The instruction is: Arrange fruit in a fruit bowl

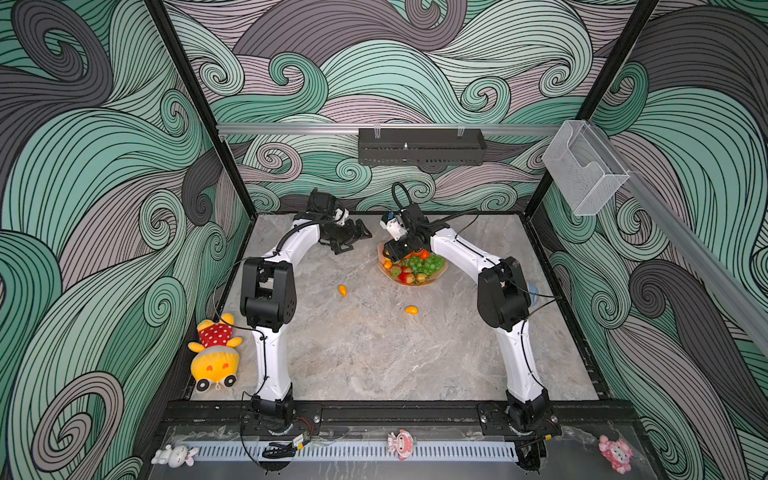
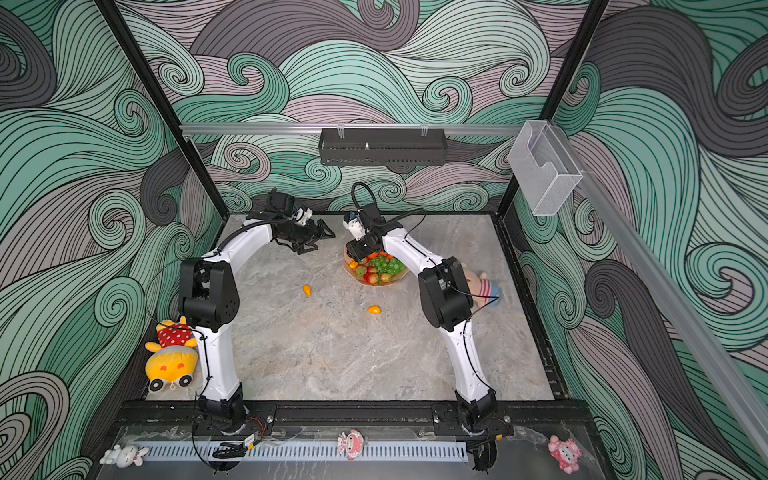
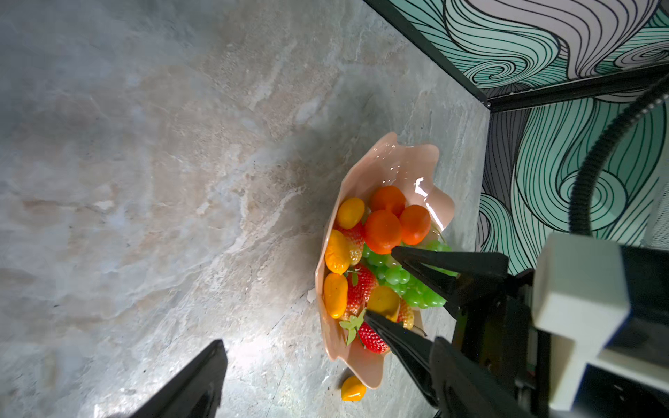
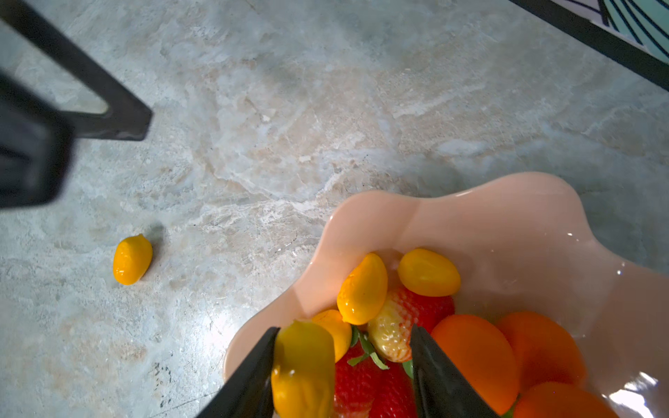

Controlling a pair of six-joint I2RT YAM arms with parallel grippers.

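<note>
A pale pink bowl (image 3: 418,167) holds oranges (image 3: 382,230), strawberries, green grapes (image 1: 428,265) and small yellow fruits. My right gripper is open low over its left part, a yellow fruit (image 4: 303,369) beside one finger; whether it is held I cannot tell. My left gripper is open left of the bowl, over bare table, with nothing between its fingers. Two loose yellow fruits lie on the table, one front-left of the bowl (image 1: 342,290), one in front (image 1: 411,310).
A yellow plush toy (image 1: 214,360) lies at the left edge, another plush (image 2: 486,292) at the right beside the arm. The front middle of the table (image 1: 384,356) is clear. A patterned wall stands behind the back edge.
</note>
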